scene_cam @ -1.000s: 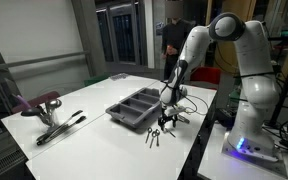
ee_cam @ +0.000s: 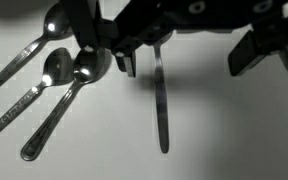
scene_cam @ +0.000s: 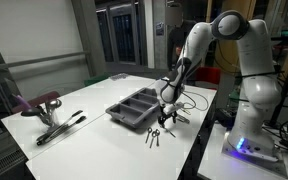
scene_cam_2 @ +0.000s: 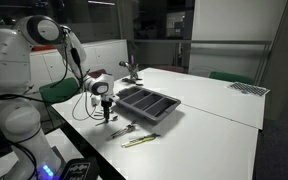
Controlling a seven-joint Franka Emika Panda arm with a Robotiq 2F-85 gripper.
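Observation:
My gripper is open, its fingers wide apart, with nothing held between them. A slim spoon (ee_cam: 162, 110) lies on the white table below the gap, nearer the left finger. To the left are three metal spoons: one at the upper left (ee_cam: 29, 52), a patterned one (ee_cam: 34, 95) and a third (ee_cam: 66, 100). The upper end of the slim spoon is hidden behind the gripper. In the first exterior view, the gripper (scene_cam: 166, 121) hangs low over the table beside the spoons (scene_cam: 152, 134).
A dark grey compartment tray (scene_cam: 122, 115) stands just behind the cutlery. Larger dark utensils (scene_cam: 56, 130) lie at the far left. A cable (scene_cam: 196, 101) loops on the table at the right. The front of the white table (scene_cam: 94, 160) is clear.
The gripper has shifted only slightly, seemingly a little lower over the cutlery. The spoons and the tray look unmoved.

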